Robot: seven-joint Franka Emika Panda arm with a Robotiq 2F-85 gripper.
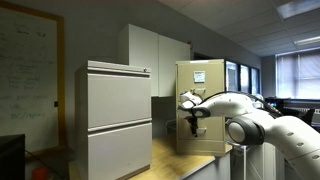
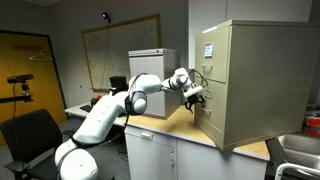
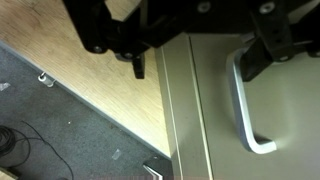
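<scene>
A tall beige filing cabinet (image 1: 213, 110) stands on the wooden counter, and its drawer fronts face my arm. In the wrist view a silver drawer handle (image 3: 242, 110) runs down the cabinet front on the right side. My gripper is open. Its right finger overlaps the handle's upper part in this view; whether they touch I cannot tell. The left finger (image 3: 138, 66) stands well apart, over the wooden counter. Exterior view 2 has the gripper (image 2: 191, 101) close to the lower drawers. No drawer looks pulled out.
A white two-drawer cabinet (image 1: 119, 120) stands on the same counter, left of the beige one. The wooden counter top (image 2: 178, 122) is clear between them. Past its edge lies dark floor (image 3: 45, 120) with a black cable. A sink (image 2: 300, 150) sits beyond the beige cabinet.
</scene>
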